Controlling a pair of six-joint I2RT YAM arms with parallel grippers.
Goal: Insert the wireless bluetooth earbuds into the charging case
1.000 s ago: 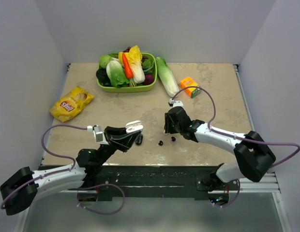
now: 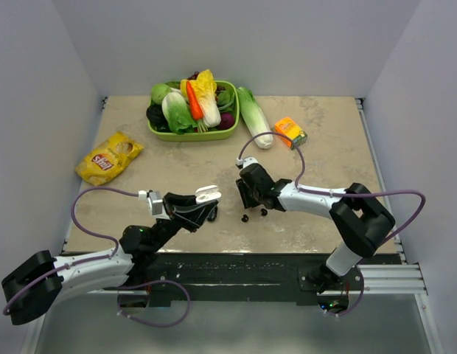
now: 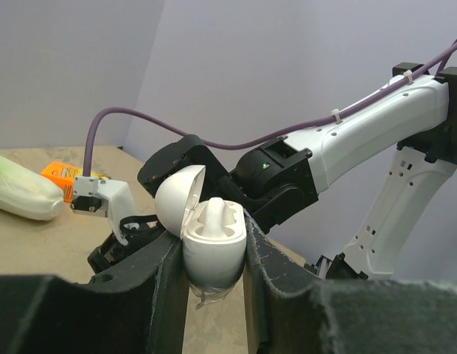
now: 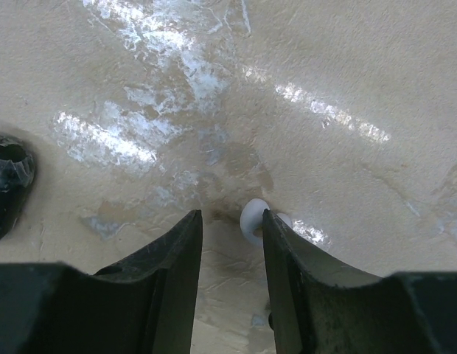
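Note:
My left gripper is shut on the white charging case [image 3: 214,243], holding it above the table. The case's rounded lid [image 3: 178,198] stands open, and its inner face with a raised middle shows; whether an earbud sits inside, I cannot tell. In the top view the case [image 2: 208,193] is left of my right gripper [image 2: 245,196]. My right gripper is open over the table. A small white earbud [image 4: 251,220] lies close by the tip of its right finger [image 4: 270,240], partly covered by that finger. Nothing is held there.
Two small black pieces [image 2: 245,217] lie near the right gripper. A black object [image 4: 9,184] is at the left of the right wrist view. Farther back are a green vegetable basket [image 2: 164,135], a cabbage [image 2: 253,118], an orange pack [image 2: 290,131] and a yellow chip bag [image 2: 109,158].
My right arm has moved left, toward the case. The white spot by its fingertips about a second ago is now hidden from above. The left arm with the case has shifted slightly right.

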